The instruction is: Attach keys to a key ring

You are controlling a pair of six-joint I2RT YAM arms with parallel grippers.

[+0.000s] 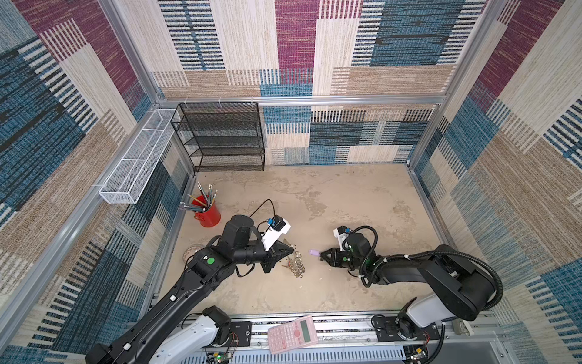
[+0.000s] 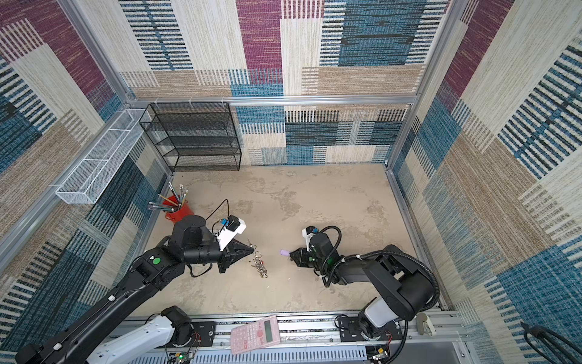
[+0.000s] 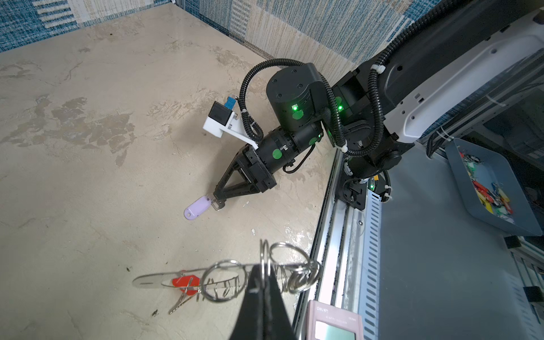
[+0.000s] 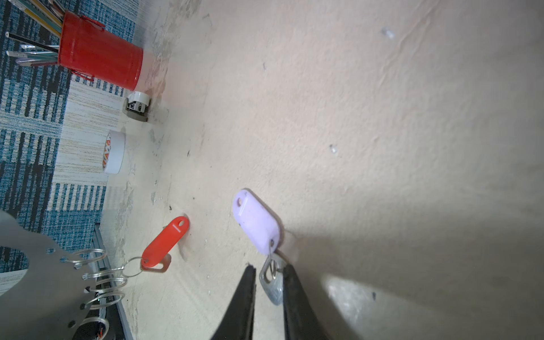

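Note:
A metal key-ring holder with several rings hangs at my left gripper, which is shut on it; a red tag hangs from one ring. On the table to the right lies a lilac key tag with a small metal piece at its end. My right gripper is low over that metal piece, its fingertips part open on either side of it; whether they touch it I cannot tell.
A red pencil cup stands at the back left, with a tape roll nearby. A black wire shelf is at the back. A pink calculator lies at the front rail. The back middle of the table is clear.

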